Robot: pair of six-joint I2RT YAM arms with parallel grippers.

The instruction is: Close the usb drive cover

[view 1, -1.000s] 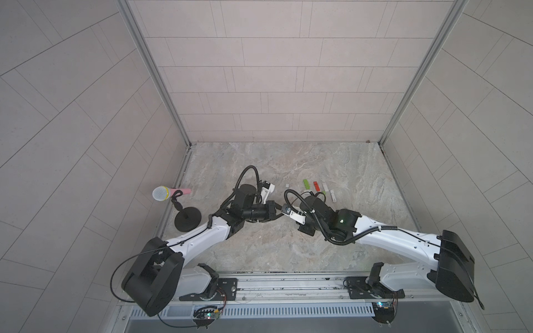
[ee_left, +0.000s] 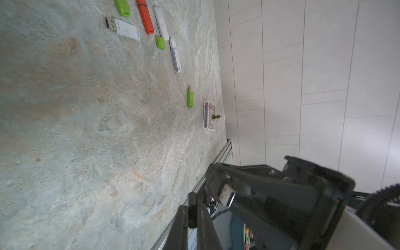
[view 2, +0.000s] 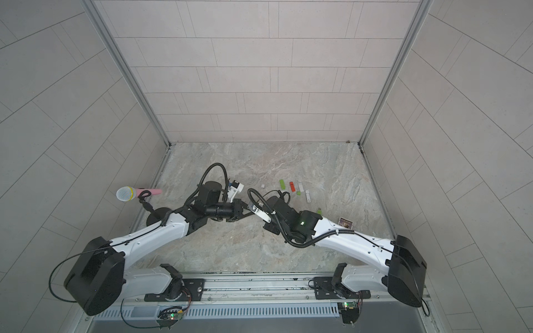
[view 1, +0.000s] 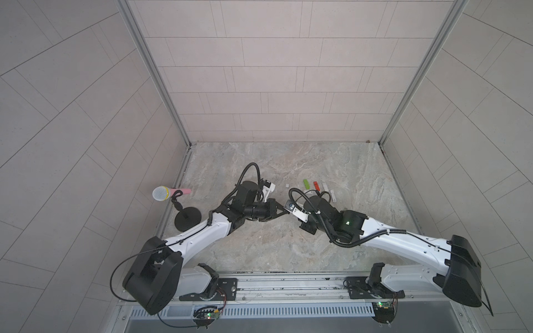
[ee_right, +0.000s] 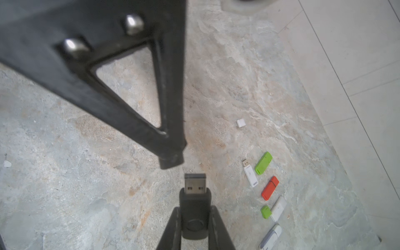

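A black usb drive [ee_right: 195, 216] with its metal plug bare is pinched in my right gripper, plug pointing outward. In the left wrist view the plug [ee_left: 226, 195] shows at the tip of the right gripper's fingers. My left gripper is shut on a narrow dark piece [ee_left: 192, 204] that looks like the drive's cover. From the right wrist view, this dark piece [ee_right: 170, 160] stands out past the left fingertips, just above and left of the plug. A small gap parts cover and plug. Both grippers are raised over the middle of the table.
Other drives lie on the table: a white one [ee_right: 250, 174], a green one [ee_right: 263, 163], a red one [ee_right: 270, 188] and several more. A small white cap [ee_right: 240, 123] lies apart. A dark round stand [view 1: 187, 219] is at the left. The front tabletop [view 1: 261, 247] is clear.
My right gripper has drawn back to the right, away from the left fingertips, with the drive still in it. The left gripper has shifted slightly.
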